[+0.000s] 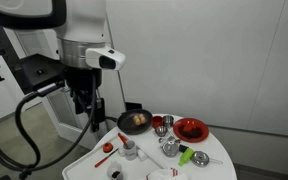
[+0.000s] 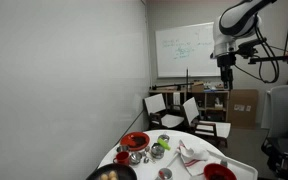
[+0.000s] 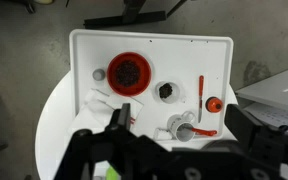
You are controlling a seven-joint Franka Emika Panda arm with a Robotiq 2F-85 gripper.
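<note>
My gripper hangs high above the round white table, pointing down, with its dark fingers (image 3: 110, 142) wide apart and nothing between them. Below it a white tray (image 3: 84, 55) fills the middle of the wrist view. On the tray are a red bowl (image 3: 129, 74) with dark contents, a small whitish cup (image 3: 167, 92) with something dark inside, a slim red utensil (image 3: 201, 92), a red round item (image 3: 215, 104) and a metal cup (image 3: 181, 126). A white cloth (image 3: 102, 107) lies at the tray's left. In exterior view 1 the gripper (image 1: 92, 112) is dark and at the left.
A dark pan (image 1: 135, 122) holding brownish round items stands at the table's back. Nearby are a wide red bowl (image 1: 191, 130), several metal pots, a metal kettle (image 1: 170, 147) and a green-handled item (image 1: 186, 157). A pale wall (image 1: 199, 60) rises behind.
</note>
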